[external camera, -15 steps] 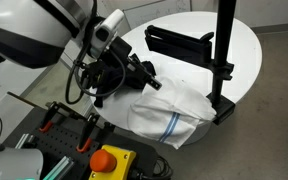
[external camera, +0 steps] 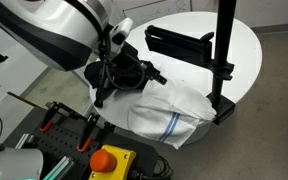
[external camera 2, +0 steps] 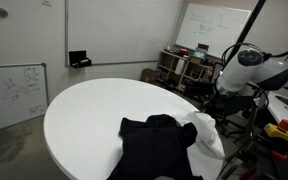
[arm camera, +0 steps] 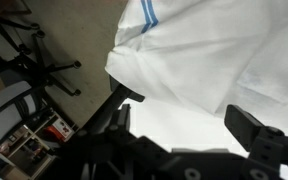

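Note:
A white towel with blue stripes (external camera: 171,118) lies crumpled near the round table's edge, one end hanging over it. In the wrist view the towel (arm camera: 189,50) spreads beyond my gripper, whose fingers stand wide apart with nothing between them. Whether the fingertips touch the cloth is unclear. A black cloth (external camera 2: 149,148) lies bunched on the table, beside the towel (external camera 2: 206,135). From exterior view 1 my gripper is hard to separate from the dark cloth behind it.
The white round table (external camera 2: 89,115) is bare on its far side. A black post with a crossbar (external camera: 224,50) rises close to the towel. A yellow box with a red button (external camera: 106,160) sits in front, near the arm's base.
The arm has swung right and lower, toward the black cloth and the towel. Both cloths look unmoved.

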